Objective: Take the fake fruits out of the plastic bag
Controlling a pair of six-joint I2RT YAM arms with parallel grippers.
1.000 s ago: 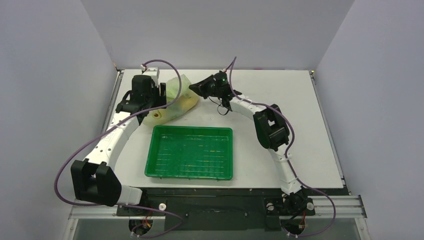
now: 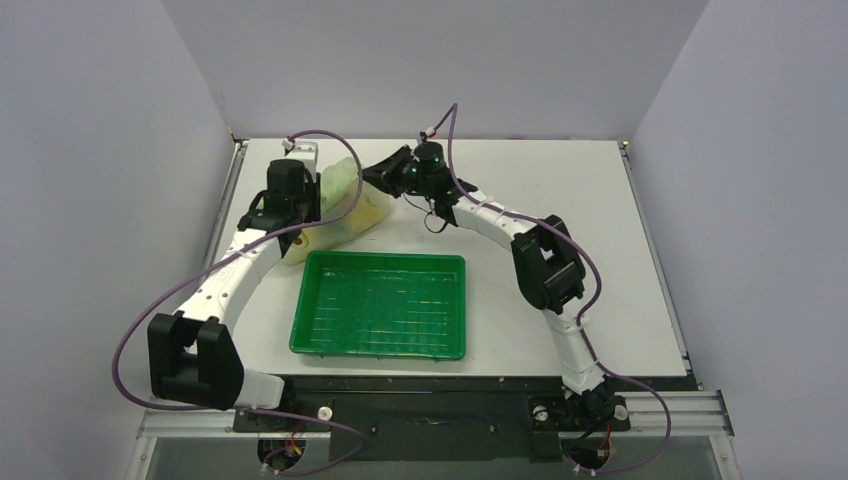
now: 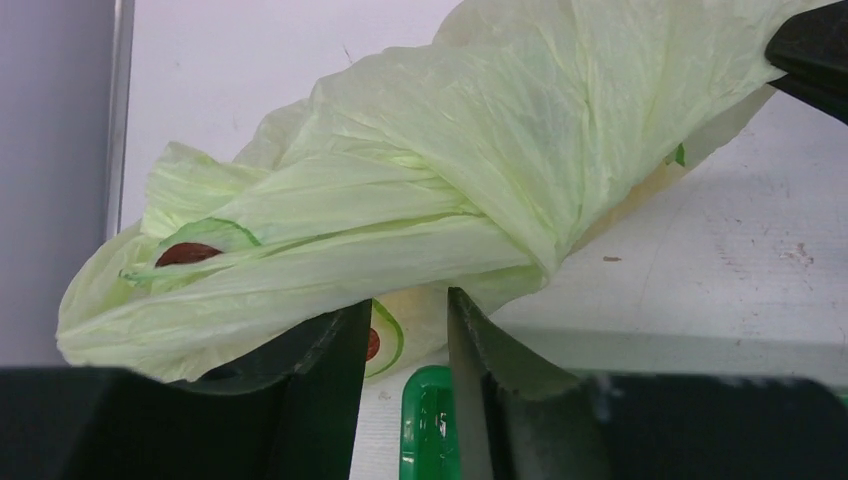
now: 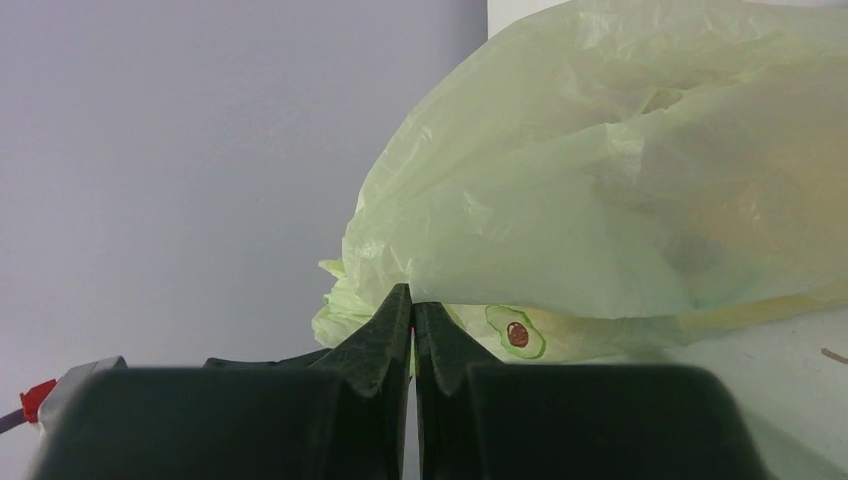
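A crumpled pale green plastic bag (image 2: 340,185) lies at the back left of the table, its top drawn up toward my right gripper (image 2: 367,176). In the right wrist view the fingers (image 4: 385,345) are shut with the bag's thin film at their tips. The left gripper stands partly open low against the bag; a fold of film passes over its left finger, and nothing is clearly held between the fingers. On the film are printed a green-rimmed avocado half with a dark centre (image 3: 192,250) and a second green-ringed one (image 3: 388,342). The contents are blurred by the plastic.
An empty green basket (image 2: 465,300) stands just in front of the bag, near the table's front. The right half of the white table (image 2: 600,250) is clear apart from the right arm. Purple cables loop over both arms.
The right gripper has moved left, and the bag's top has shifted left with it. The gap between the left gripper's fingers has narrowed.
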